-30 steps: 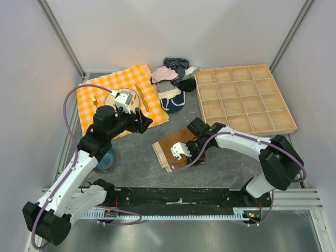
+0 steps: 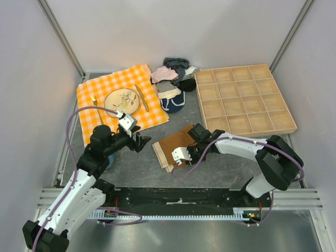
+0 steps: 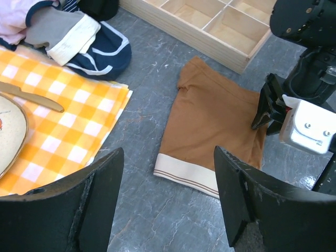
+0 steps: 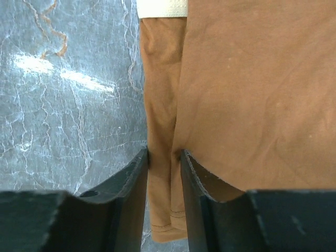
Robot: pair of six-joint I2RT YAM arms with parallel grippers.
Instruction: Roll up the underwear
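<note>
The brown underwear (image 3: 210,121) lies flat and folded on the grey table, its cream waistband (image 3: 186,172) toward the front left. My left gripper stands open above the table to the left of it, with nothing between its fingers. My right gripper is down on the underwear's edge, its fingertips on either side of a narrow folded strip of brown cloth; whether they grip it is not clear.
An orange checked cloth with a plate (image 2: 122,102) and knife lies at the back left. A clothes pile (image 2: 173,84) sits at the back middle, a wooden compartment box (image 2: 242,97) at the back right. A blue bowl is partly hidden behind the left arm.
My left arm has lowered and moved toward the front. My right gripper has shifted slightly and stays at the underwear.
</note>
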